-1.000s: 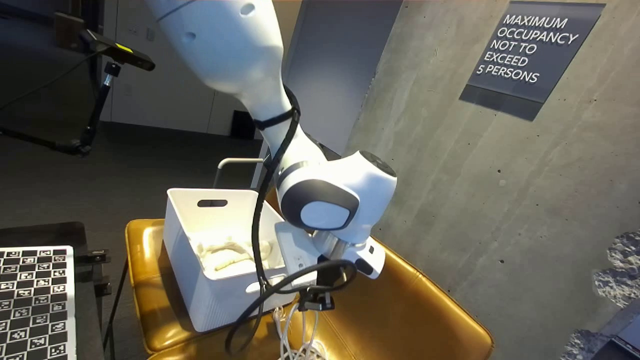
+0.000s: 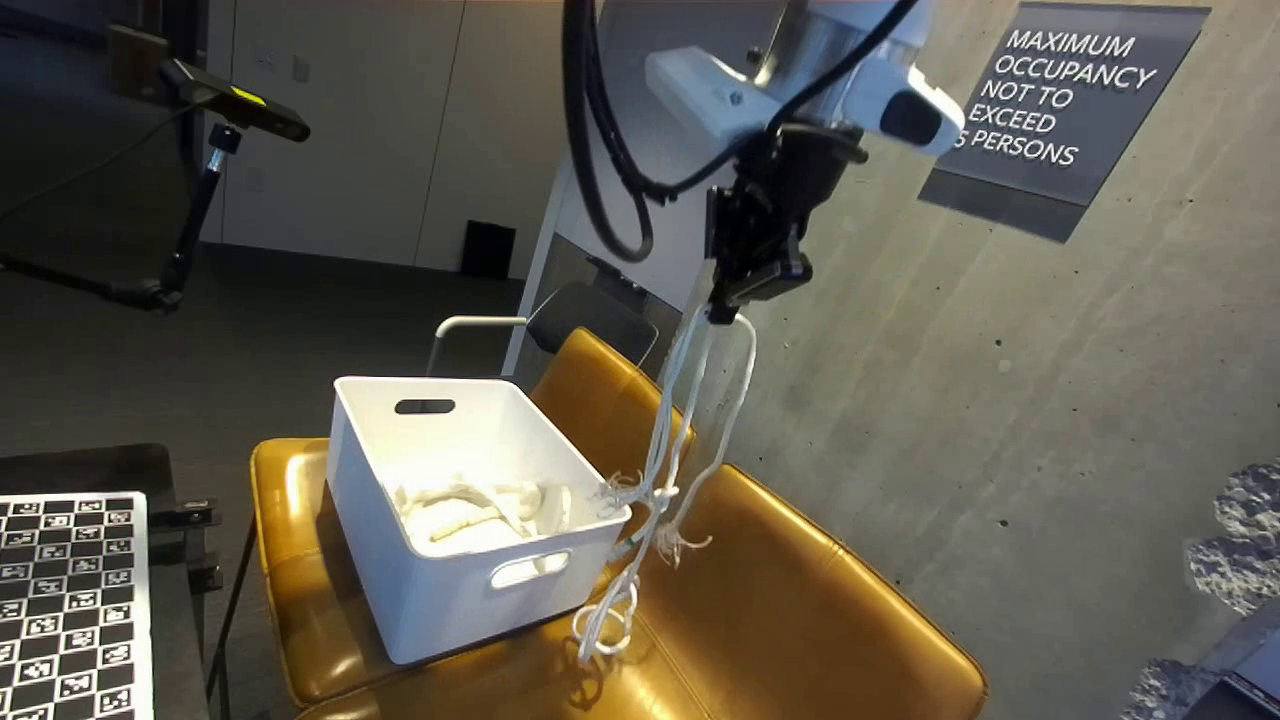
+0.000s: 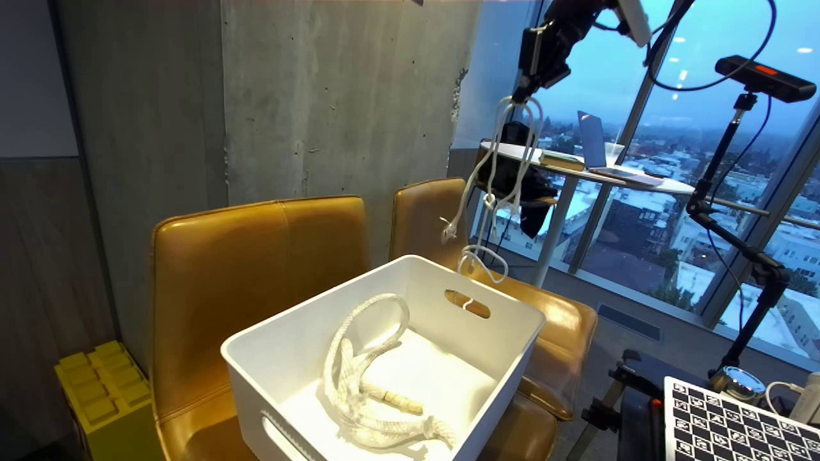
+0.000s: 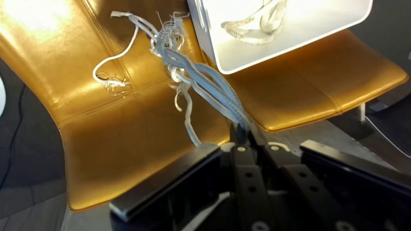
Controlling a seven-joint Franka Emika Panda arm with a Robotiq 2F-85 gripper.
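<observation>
My gripper (image 2: 734, 314) is shut on a tangled white rope (image 2: 660, 480), holding it high above the leather chairs. Several strands with frayed ends and a knot hang down from the fingers, beside the white bin. In the wrist view the rope (image 4: 210, 86) runs from between the fingertips toward the seat. In exterior view 2 the rope (image 3: 492, 201) dangles behind the bin's far wall, its lower loop near the rim. Inside the white bin (image 3: 307, 307) lies another, thicker rope (image 3: 338, 361), coiled on the floor of it.
The bin stands on tan leather chairs (image 3: 261, 276) set against a concrete wall (image 2: 1080, 396). A patterned board (image 2: 72, 600) sits on a stand near the bin. Camera stands (image 3: 742, 253) rise at the side. Half of the bin's floor is bare.
The arm has risen well up from the chair seat beside the bin. The white rope, low at the seat before, now hangs lifted from my gripper.
</observation>
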